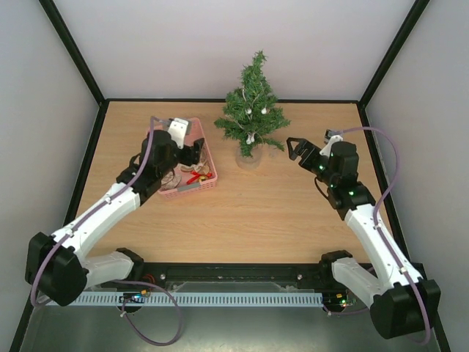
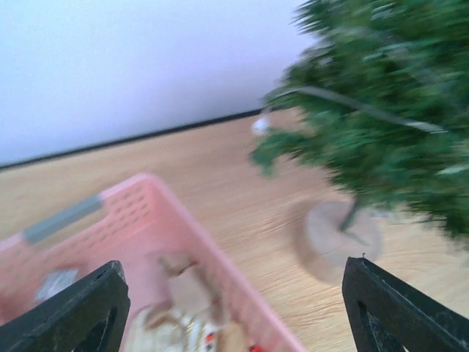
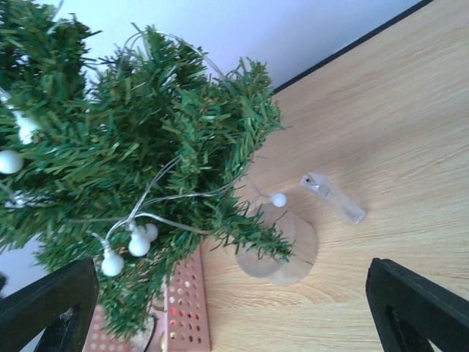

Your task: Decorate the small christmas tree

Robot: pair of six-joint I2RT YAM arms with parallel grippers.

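Note:
The small green tree stands upright in a clear round base at the back of the table. White bulbs on thin pale wire hang among its branches. Left of it lies a pink basket holding ornaments, a red one among them. My left gripper is open above the basket, partly covering it in the top view; its fingers are apart with nothing gripped. To the right of the tree my right gripper stands open and empty, facing the branches.
A small clear plastic piece lies on the table beside the tree's base. Bare wood fills the front and right of the table. Dark frame bars and pale walls enclose the back and sides.

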